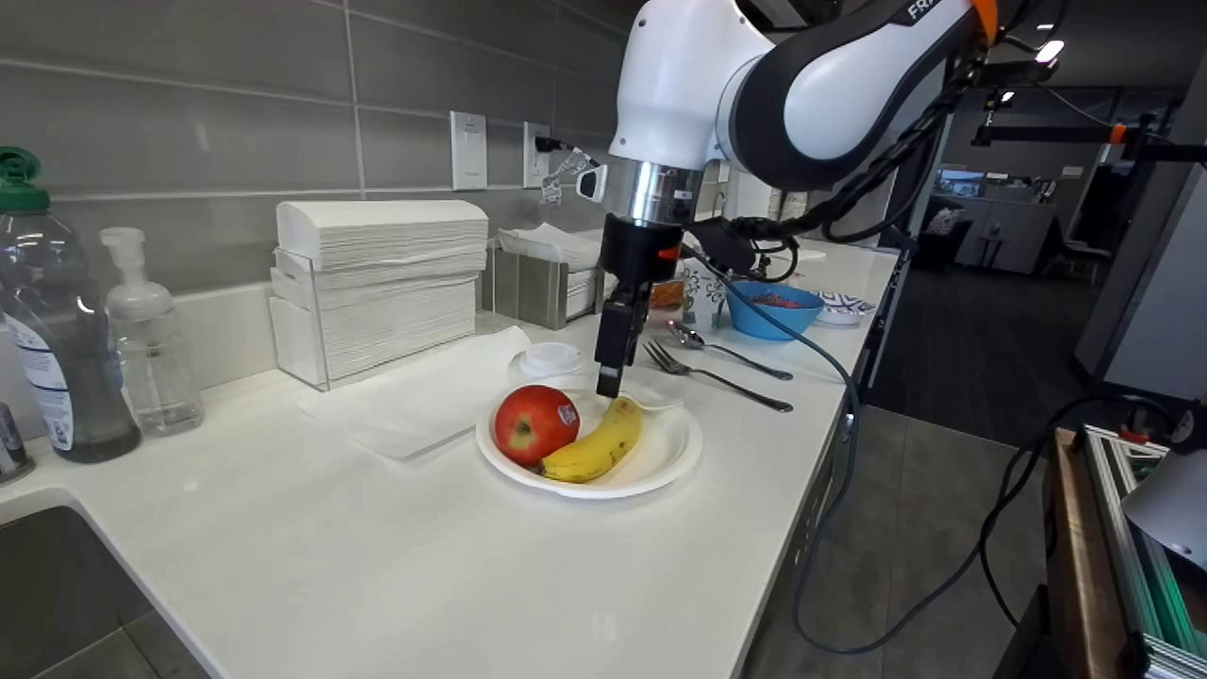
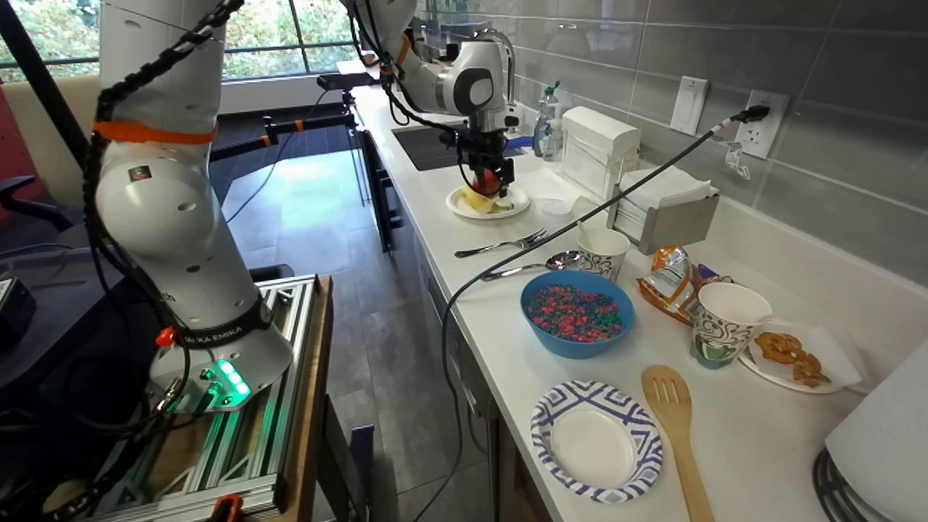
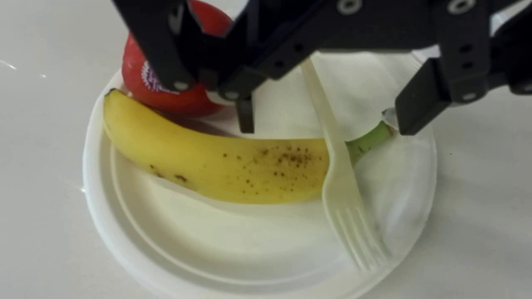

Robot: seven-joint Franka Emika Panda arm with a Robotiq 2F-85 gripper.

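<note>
A white plate [image 1: 673,458] on the counter carries a red apple [image 1: 537,425], a yellow banana [image 1: 600,443] and a pale plastic fork [image 3: 344,192]. The fork lies across the banana near its green stem end, tines toward the plate's rim. My gripper hangs over the plate, its fingers spread apart with the fork's handle and the banana's stem end visible below the gap. Nothing is seen held between them. In the wrist view the gripper's body hides part of the apple and the fork handle's far end.
A metal fork [image 1: 719,377] and a spoon [image 1: 730,349] lie beyond the plate, near a blue bowl [image 2: 578,348]. Paper towels [image 1: 385,283] stand against the wall. A cable [image 2: 522,252] crosses above the counter. Counter in front of the plate is clear.
</note>
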